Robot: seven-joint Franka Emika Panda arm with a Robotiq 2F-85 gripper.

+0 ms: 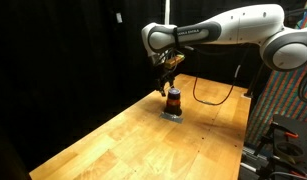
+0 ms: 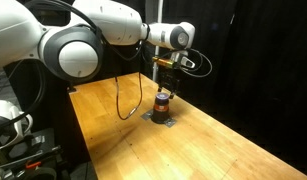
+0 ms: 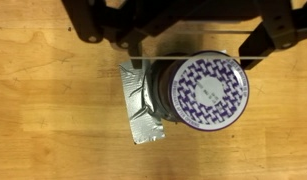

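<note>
A cylindrical container stands upright on the wooden table, dark with an orange-brown band. Its round lid has a purple and white pattern. Silver tape lies flat at its base, on the table. My gripper is open, its two fingers wide apart on either side of the upper part of the wrist view. Nothing is gripped between them. In exterior view 2 the same container sits just below the gripper, close to the fingers; whether they touch it cannot be told.
Bare wooden table spreads widely in front of and left of the container. A dark cable hangs in a loop from the arm. Black curtains stand behind the table.
</note>
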